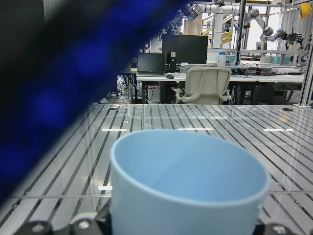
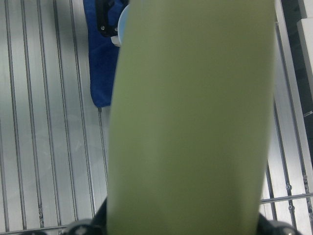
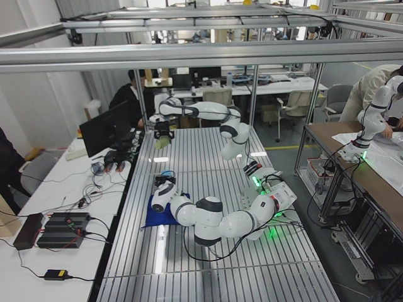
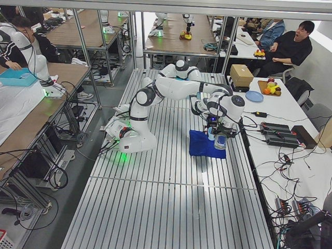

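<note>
A light blue cup (image 1: 190,205) fills the lower left wrist view, with my left gripper shut round it above a dark blue cloth (image 4: 202,150). In the left camera view that gripper (image 3: 165,181) is low over the cloth, the cup partly hidden. A pale olive-green object (image 2: 188,117) fills much of the right wrist view, held in my right gripper; in the left camera view it hangs under that gripper (image 3: 162,135) at the far end of the table. Which arm is which in the camera views is judged from the wrist views.
The slatted metal table (image 4: 155,207) is clear at the near end of the right camera view. A side table (image 3: 38,264) with electronics and cables runs along one side, a wooden table (image 3: 384,176) along the other. Both arms' links crowd the middle.
</note>
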